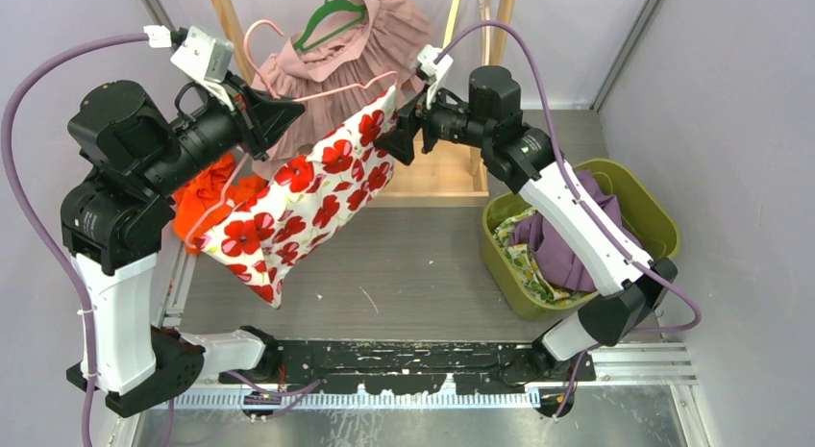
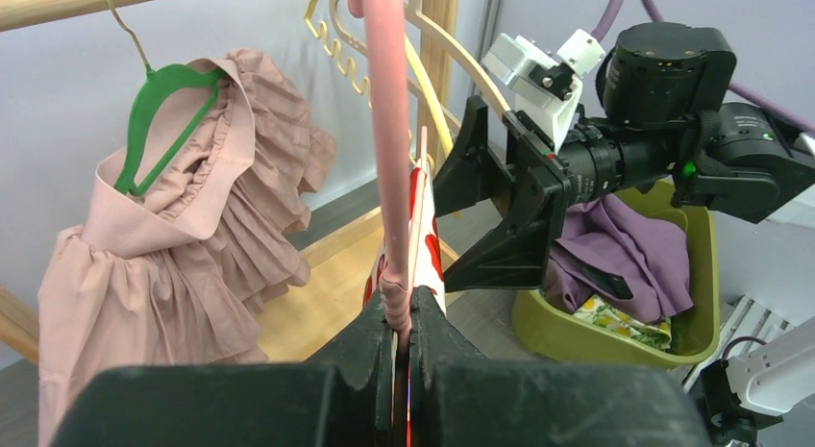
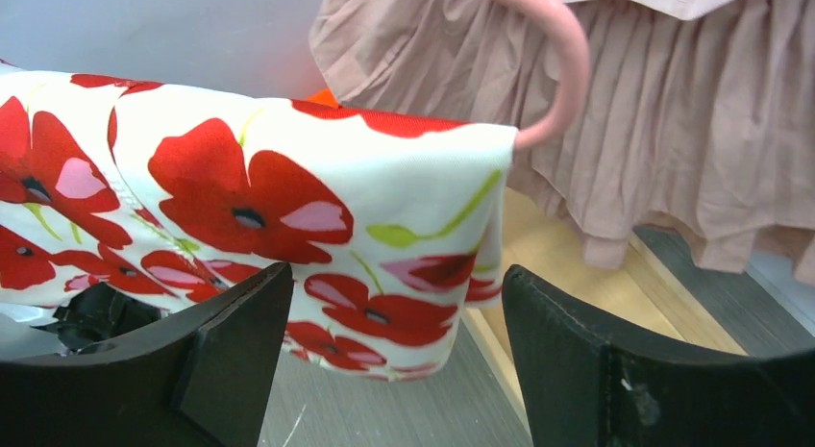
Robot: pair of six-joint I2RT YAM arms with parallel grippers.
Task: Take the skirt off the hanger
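Note:
A white skirt with red flowers [image 1: 317, 192] hangs slanted on a pink hanger [image 2: 389, 130], higher at its right end. My left gripper [image 1: 272, 128] is shut on the hanger near its hook, as the left wrist view [image 2: 399, 322] shows up close. At the skirt's right end, my right gripper [image 1: 402, 144] stands open. In the right wrist view the skirt's corner [image 3: 413, 245] lies in front of and between the parted fingers, and the hanger's curved pink end [image 3: 567, 72] sticks out above it. Whether any finger touches the cloth I cannot tell.
A dusty-pink skirt on a green hanger [image 1: 332, 24] hangs from the wooden rack behind. The olive basket [image 1: 500, 264] at right holds purple and patterned cloth. Orange cloth [image 1: 197, 211] lies at left. The grey floor [image 1: 413, 274] in front is clear.

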